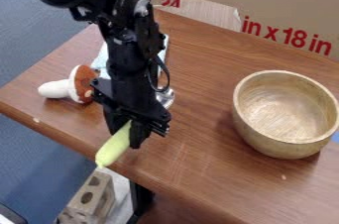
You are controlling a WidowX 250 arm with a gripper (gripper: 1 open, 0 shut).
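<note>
My black gripper [133,121] reaches down at the left front edge of the wooden table, with a pale yellow-green elongated object [113,147] between its fingers, angled down toward the edge. A white toy with an orange cap, like a mushroom [59,88], lies to the left of the arm. A shiny silver object [165,98] sits behind the gripper, partly hidden, and a light blue cloth [163,48] is mostly hidden by the arm.
A beige round bowl [283,114] stands at the right of the table [225,178]. A cardboard box [279,10] is behind the table. The middle of the table is clear; floor shows beyond the left edge.
</note>
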